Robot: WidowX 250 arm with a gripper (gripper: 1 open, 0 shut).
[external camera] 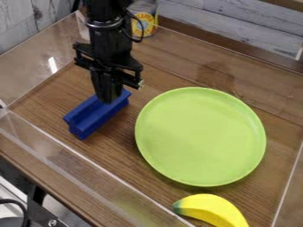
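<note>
My black gripper (108,87) hangs just over the blue block (90,120), near its back end, with its fingers looking shut; the block's back end is partly hidden beneath it, and whether the two touch is unclear. The long blue block lies on the wooden tray's left half. A large green plate (199,136) lies to its right.
A yellow banana (208,209) lies at the front right. A yellow can (142,19) stands at the back behind the arm. The tray's clear side walls border the area; the back right is bare wood.
</note>
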